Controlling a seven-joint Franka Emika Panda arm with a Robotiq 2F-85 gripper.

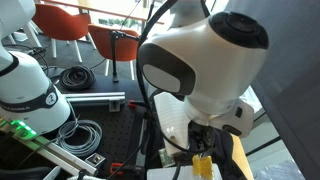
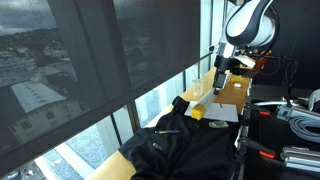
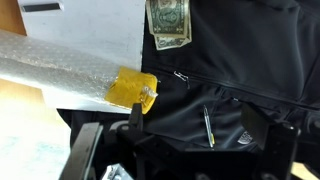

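A yellow piece (image 3: 132,88), maybe tape or a cap, lies at the end of a bubble-wrap roll (image 3: 60,65) in the wrist view. Beside it a dollar bill (image 3: 169,22) and a pen (image 3: 209,127) rest on black cloth (image 3: 240,55). My gripper is open above the cloth, its fingers apart and nothing held. From exterior view 2, the gripper (image 2: 217,90) hangs above the table near the yellow piece (image 2: 197,113). The arm covers much of exterior view 1, where the yellow piece (image 1: 203,166) shows at the bottom.
The black cloth (image 2: 185,142) spreads over much of the table beside the window. A white sheet (image 2: 222,112) lies next to the yellow piece. Near the robot, a coil of cable (image 1: 78,135) sits at lower left in exterior view 1.
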